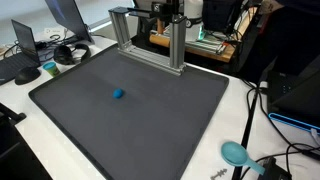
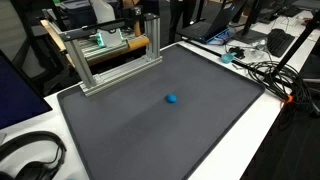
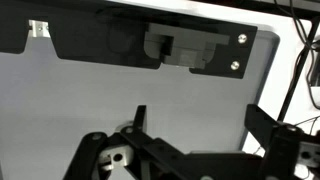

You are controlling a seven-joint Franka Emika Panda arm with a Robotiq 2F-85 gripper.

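A small blue object [image 1: 118, 93] lies alone on the dark grey mat [image 1: 150, 120]. In the second exterior view the same blue object [image 2: 171, 98] sits right of the mat's middle, too small for its shape to be clear. My gripper stands open at the bottom of the wrist view, its black fingers wide apart. Only the grey surface shows between them, and the blue object does not appear in that view. The gripper cannot be made out clearly in either exterior view.
A metal-framed rack [image 2: 120, 73] stands at one edge of the mat; a black panel [image 3: 110, 40] crosses the top of the wrist view. A turquoise item [image 1: 238, 155], cables, a laptop [image 1: 30, 42] and headphones [image 2: 35, 160] lie off the mat. Most of the mat is bare.
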